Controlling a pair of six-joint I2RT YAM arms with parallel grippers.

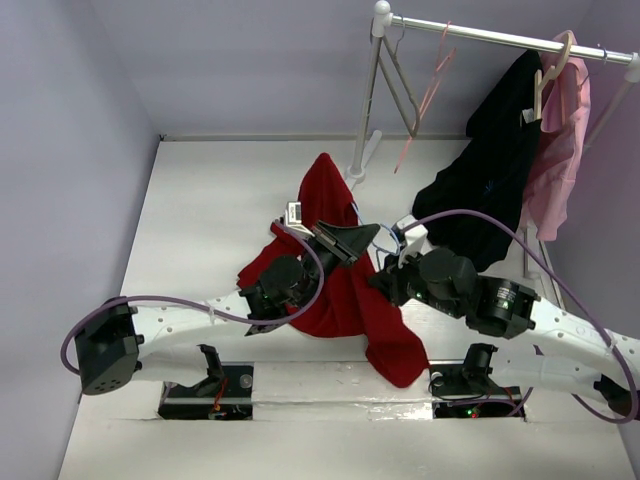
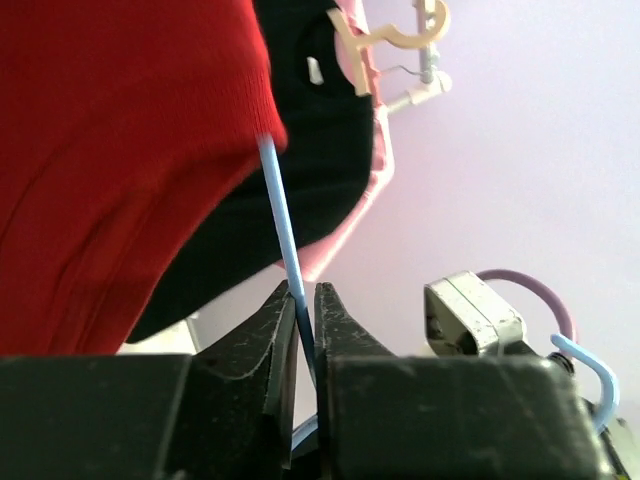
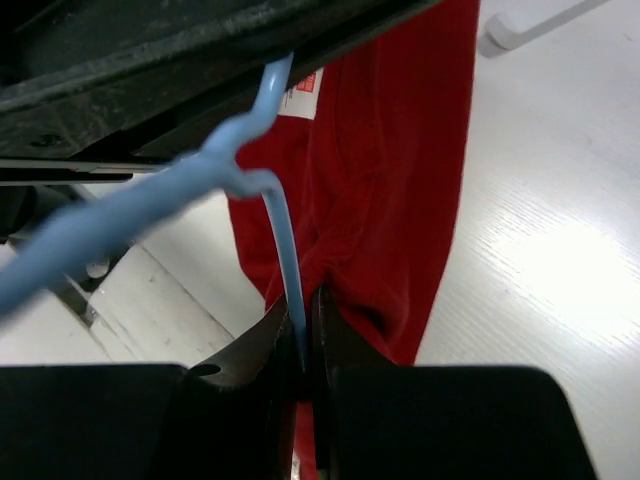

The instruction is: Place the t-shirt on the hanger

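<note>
The red t-shirt (image 1: 395, 335) hangs bunched under both arms and fills the left of the left wrist view. A thin blue hanger (image 3: 282, 235) runs down between the tips of my right gripper, which is shut on it. One hanger arm reaches into the shirt's red edge (image 2: 262, 120). My left gripper is shut close to the hook, and the hanger's wire lines up with the slit between its fingers; whether it is clamped there I cannot tell. Most of the hanger inside the shirt is hidden.
A white rack (image 1: 480, 32) stands at the back right. Empty hangers, a black garment (image 1: 485, 190) and a pink garment (image 1: 560, 150) hang from it. The white table (image 1: 215, 215) is clear at the left.
</note>
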